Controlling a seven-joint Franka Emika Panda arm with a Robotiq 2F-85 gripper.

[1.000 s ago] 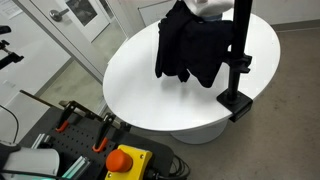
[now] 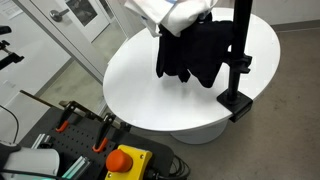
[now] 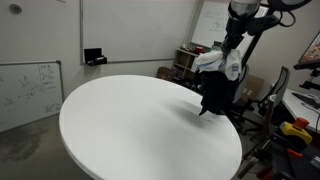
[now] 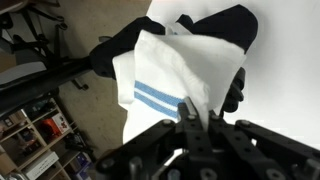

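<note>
A white towel (image 4: 165, 85) with blue stripes hangs bunched from my gripper, whose fingers are shut on it in the wrist view. Exterior view 2 has the towel (image 3: 224, 66) at the table's right end, below the gripper (image 3: 234, 46). Just behind and under it is a black cloth (image 4: 225, 27), partly covered by the towel. From exterior view 1, the white towel (image 2: 172, 12) overlaps the upper part of the dark cloth (image 2: 195, 52); the gripper is outside that view. The towel and black cloth touch.
Most of the white oval table (image 3: 140, 120) is bare. A black post (image 2: 238, 60) stands at its edge in exterior view 1. A yellow box with a red button (image 2: 120, 160) sits near the robot's base.
In exterior view 1 the white towel has moved left and spread further into view above the dark cloth. The dark cloth's lower part looks nearly unmoved.
</note>
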